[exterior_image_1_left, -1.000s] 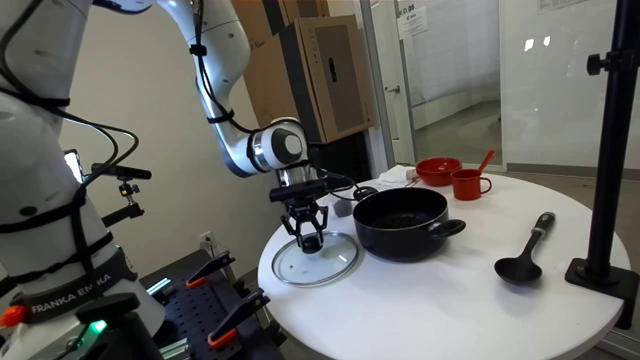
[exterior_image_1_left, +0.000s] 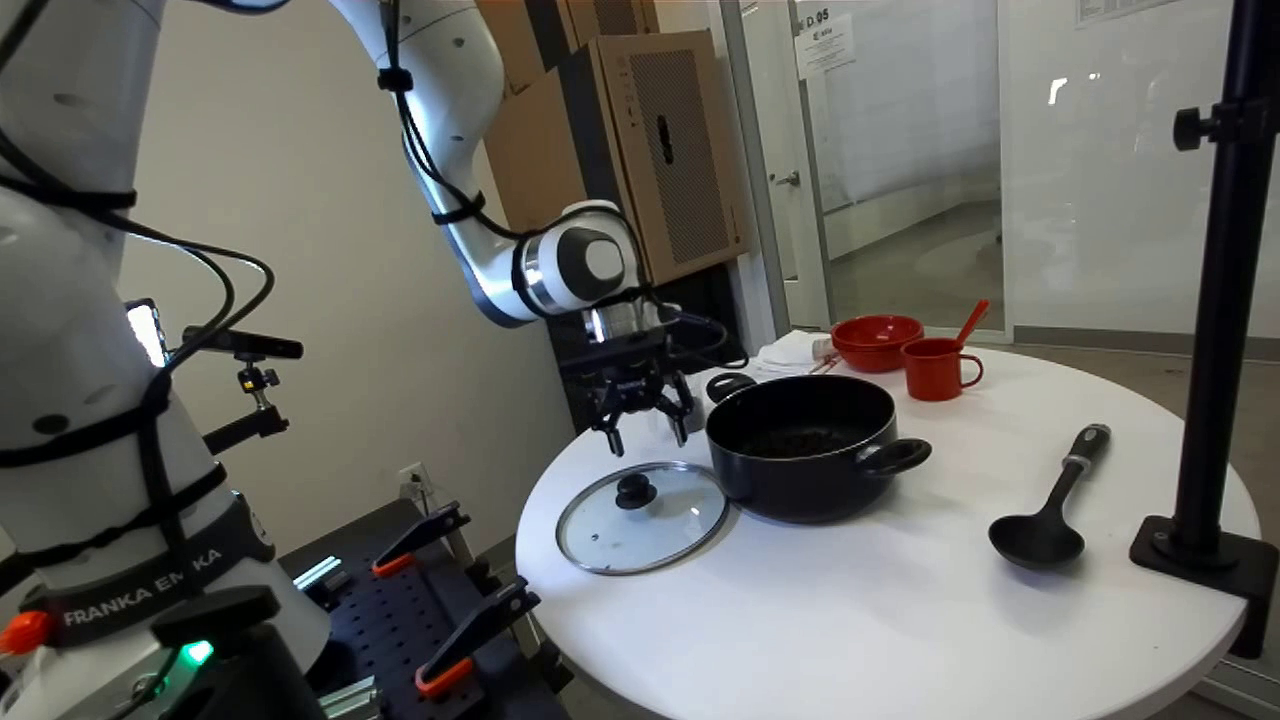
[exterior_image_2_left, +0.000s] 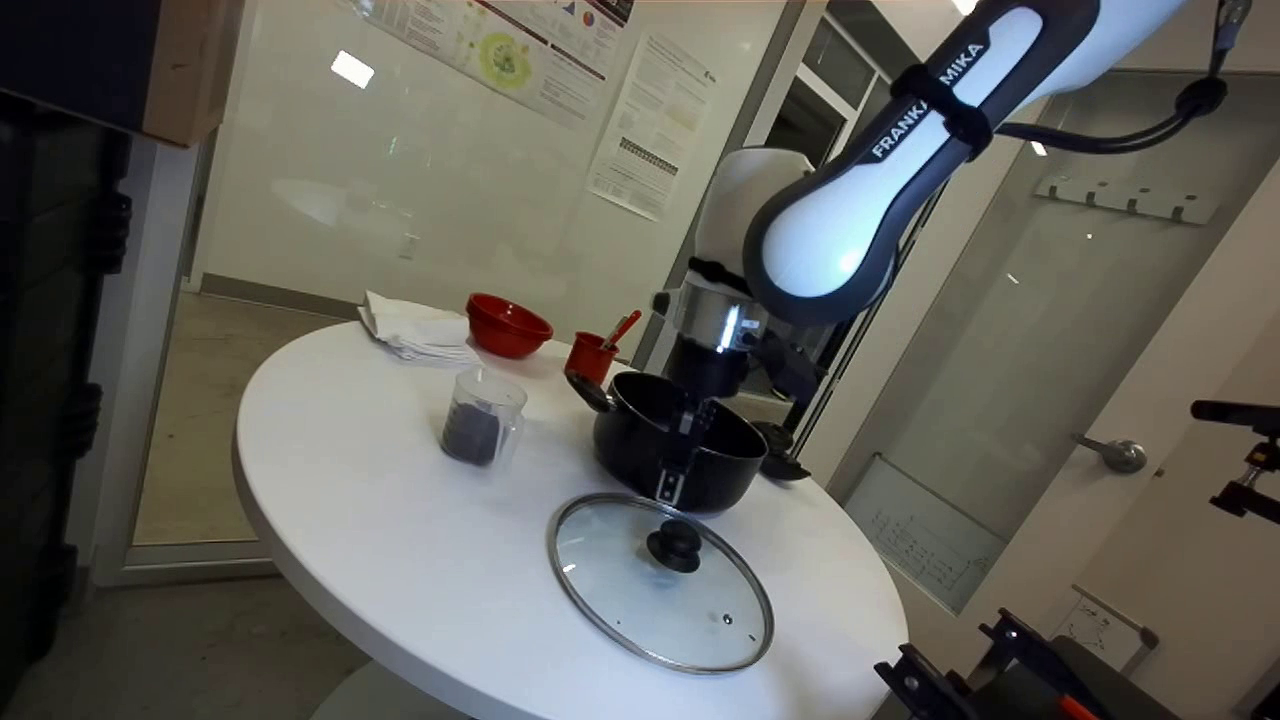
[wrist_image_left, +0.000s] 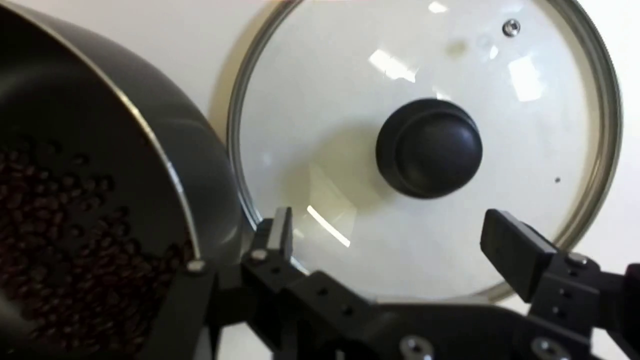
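A glass lid (exterior_image_1_left: 600, 528) with a steel rim and a black knob (wrist_image_left: 430, 149) lies flat on the white table, close against the black pot (exterior_image_1_left: 792, 474). Dark red beans (wrist_image_left: 72, 246) cover part of the pot's floor. Above the lid hangs my gripper (exterior_image_1_left: 649, 442), open and clear of the knob. In the wrist view its two fingers (wrist_image_left: 519, 252) stand wide apart with nothing between them, and the knob shows beyond them. From the second exterior view the gripper (exterior_image_2_left: 672, 486) overlaps the pot's near side.
A clear cup (exterior_image_2_left: 482, 418) with dark contents, a white cloth (exterior_image_2_left: 414, 326), a red bowl (exterior_image_1_left: 877, 342) and a red mug (exterior_image_1_left: 937, 368) stand around the pot. A black ladle (exterior_image_1_left: 1041, 534) lies near the black post (exterior_image_1_left: 1209, 288). The table's front is bare.
My gripper was down around the lid's knob; now it is higher and further toward the pot, apart from the knob. The lid has shifted slightly toward the pot.
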